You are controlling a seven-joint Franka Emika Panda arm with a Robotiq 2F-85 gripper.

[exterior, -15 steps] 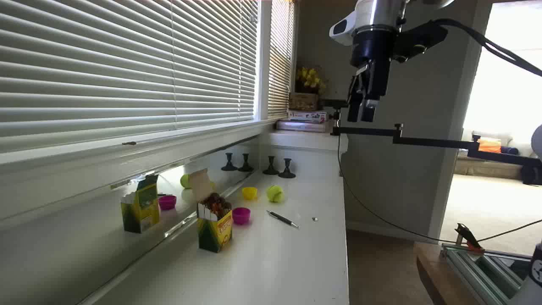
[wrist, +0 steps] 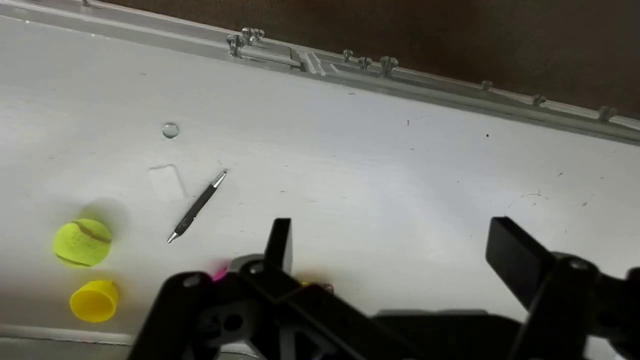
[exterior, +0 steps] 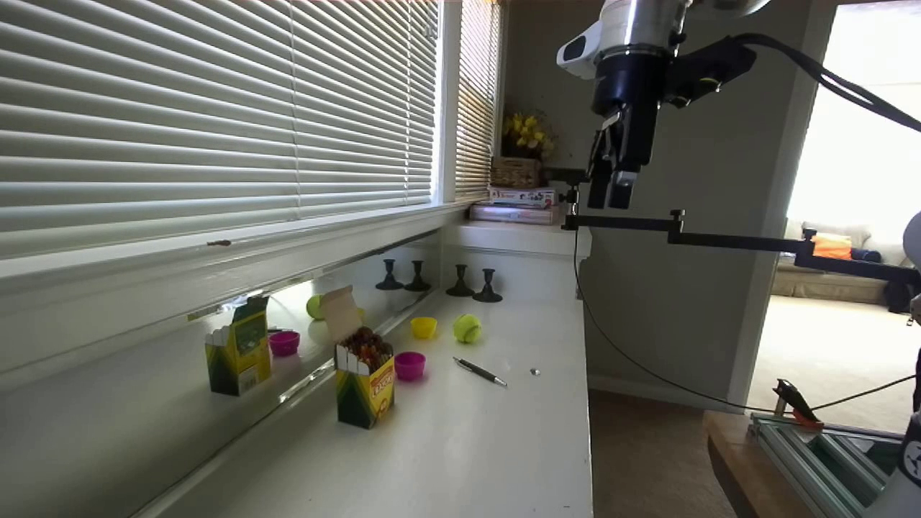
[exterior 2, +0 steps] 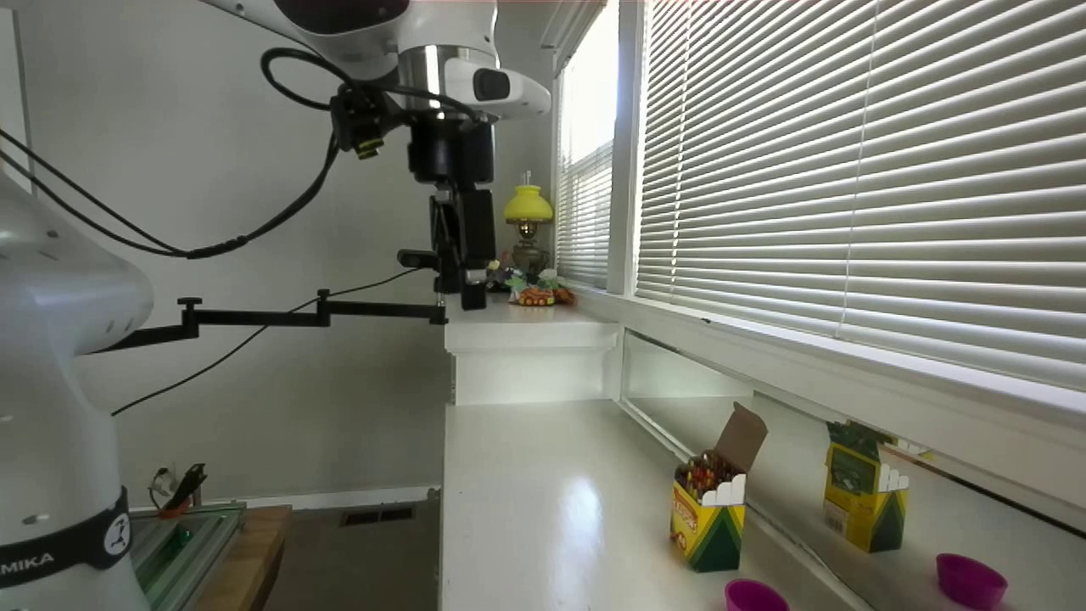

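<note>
High above the white counter hangs my gripper, open, its two fingers wide apart with only bare surface between them in the wrist view. Below lie a black-and-silver pen (exterior: 480,371), a yellow-green tennis ball (exterior: 467,328), a yellow cup (exterior: 423,327) and a magenta cup (exterior: 409,366). An open crayon box (exterior: 367,388) full of crayons stands upright beside the magenta cup. A small clear round piece (wrist: 170,130) rests near the pen. In the wrist view my gripper hides most of the crayon box and the magenta cup.
Two dark candle holders (exterior: 487,286) stand at the counter's far end. A mirror along the back edge doubles the box, cups and ball. The window sill and blinds (exterior 2: 865,173) rise behind it. The counter's front half (exterior: 509,457) is mostly bare.
My gripper has shifted very slightly left and a touch lower in exterior view 1. The objects on the counter stand where they stood.
</note>
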